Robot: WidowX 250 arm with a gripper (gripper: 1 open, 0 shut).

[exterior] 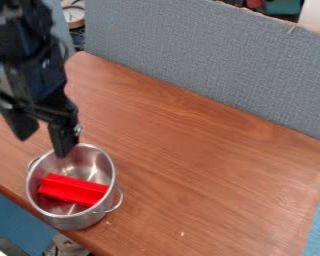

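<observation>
My black gripper (40,130) hangs at the left of the camera view, its fingers spread open just above the rim of a steel pot (99,167). A red cylindrical or block-like object (72,189) lies inside the pot, below the gripper. Nothing shows between the fingers.
The wooden table (210,160) is bare to the right of and behind the pot. A grey padded wall (203,60) runs along the back. A strip of blue tape (318,222) lies at the right edge. The table's front-left edge is close to the pot.
</observation>
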